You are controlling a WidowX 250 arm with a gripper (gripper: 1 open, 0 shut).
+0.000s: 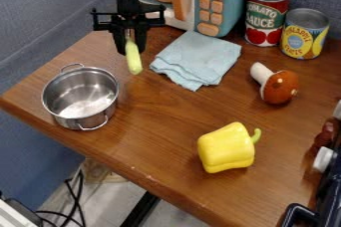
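Note:
The black gripper [128, 32] is at the upper left of the table, above and behind the steel pot, with a pale yellow-green elongated vegetable [134, 58] hanging upright between its fingers. The steel pot [80, 99] stands at the left of the table, just in front of the vegetable.
A folded blue cloth [196, 59], toy microwave [212, 2], tomato sauce can [265, 17] and yellow can [304, 37] stand behind. A mushroom toy [278, 87] and yellow pepper [226, 147] sit right and front on the wooden table [154, 161]; dark objects line the right edge.

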